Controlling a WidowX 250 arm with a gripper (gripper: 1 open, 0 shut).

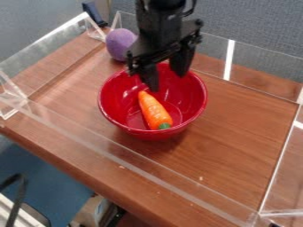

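Note:
My black gripper [164, 66] hangs over the back rim of a red bowl [182, 102], its two fingers spread apart with nothing visible between them. An orange toy carrot [154, 109] with a green end lies inside the bowl, below and in front of the gripper. A purple round object [120, 44] sits on the table behind the gripper, to its left.
The wooden table [236, 142] is bordered by clear low walls. Bare wood lies to the right of the bowl and in front of it. A dark gap with cables lies beyond the front-left edge.

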